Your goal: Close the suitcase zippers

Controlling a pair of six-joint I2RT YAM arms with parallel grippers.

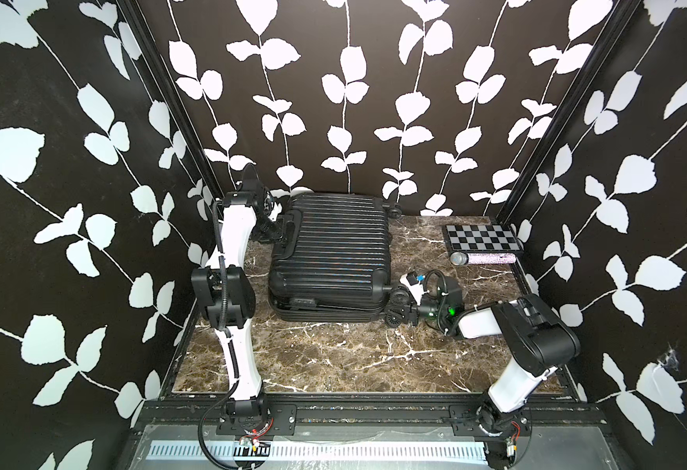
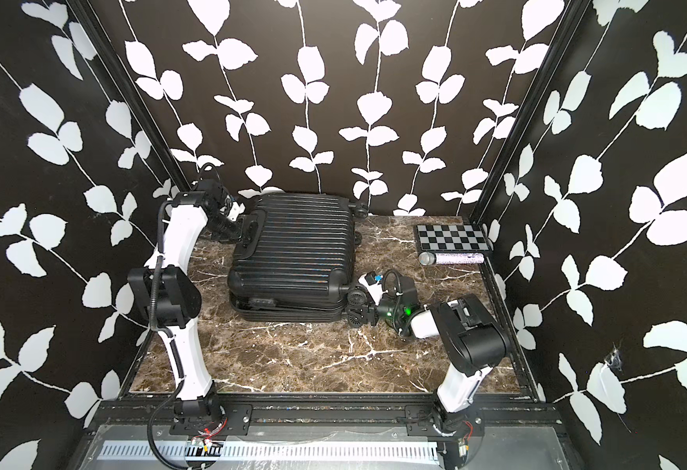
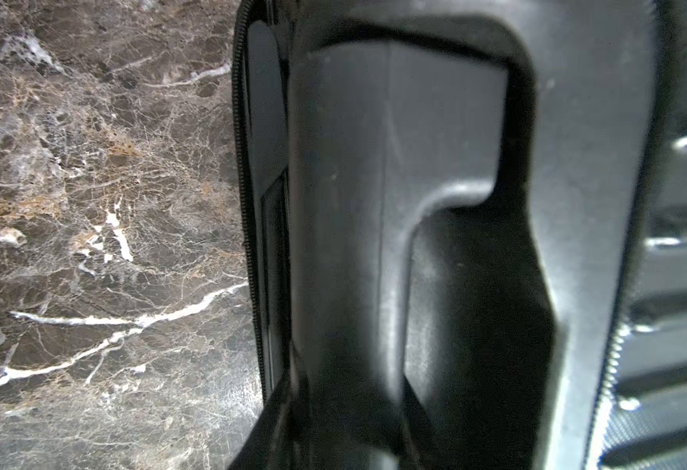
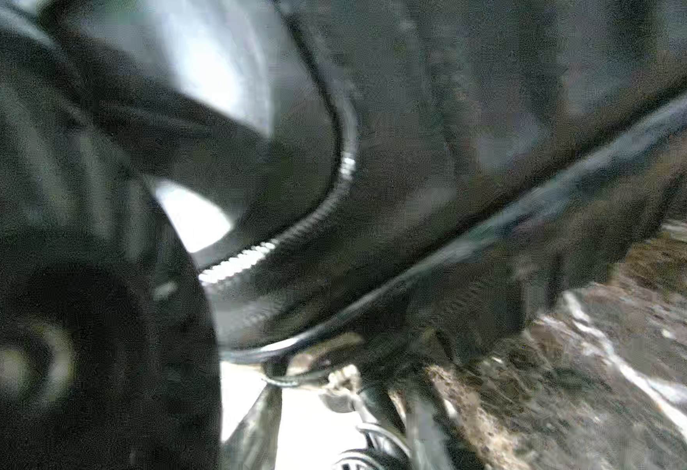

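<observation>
A black ridged suitcase [image 1: 331, 250] lies flat on the marble tabletop. My left gripper is at its left side, shut on the suitcase handle [image 3: 343, 235], with the fingers either side of it. My right gripper is low at the front right corner, beside a large wheel. Zipper teeth [image 4: 234, 262] run round that corner in the blurred right wrist view, and small metal parts [image 4: 343, 380] show near the fingers; whether anything is between them is unclear.
A checkerboard panel [image 1: 480, 236] and a pink cylinder [image 1: 488, 258] lie at the back right. Bare marble [image 1: 335, 360] is free in front of the suitcase. Patterned walls surround the table.
</observation>
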